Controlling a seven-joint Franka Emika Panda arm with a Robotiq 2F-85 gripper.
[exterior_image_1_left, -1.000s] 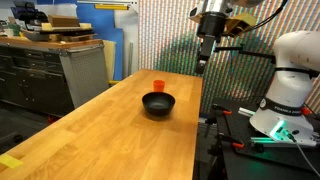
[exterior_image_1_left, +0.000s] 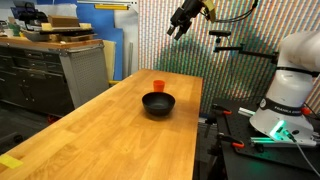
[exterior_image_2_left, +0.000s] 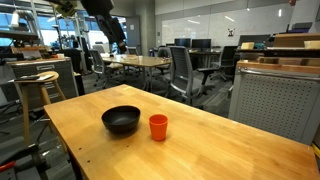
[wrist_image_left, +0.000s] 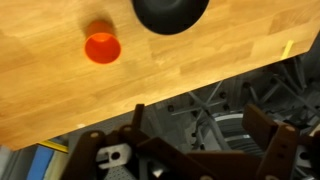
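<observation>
On the wooden table (exterior_image_1_left: 95, 120) stand a black bowl (exterior_image_1_left: 158, 104) and, just behind it in exterior view 1, an orange-red cup (exterior_image_1_left: 158, 86). Exterior view 2 has the cup (exterior_image_2_left: 158, 128) upright, to the right of the bowl (exterior_image_2_left: 121, 120), with a small gap between them. My gripper (exterior_image_1_left: 177, 32) is high above the table, well clear of both. In the wrist view its fingers are spread apart with nothing between them. There, the cup (wrist_image_left: 102, 47) is at upper left and the bowl (wrist_image_left: 170, 12) is cut off by the top edge.
Much of the table top around the cup and bowl is bare. Office chairs (exterior_image_2_left: 190, 68) stand beyond the table in exterior view 2. A wooden stool (exterior_image_2_left: 40, 92) is at the left there. The table's edge (wrist_image_left: 150, 101) crosses the wrist view.
Over the last second my gripper has risen and shifted left in exterior view 1. Cup and bowl have stayed put.
</observation>
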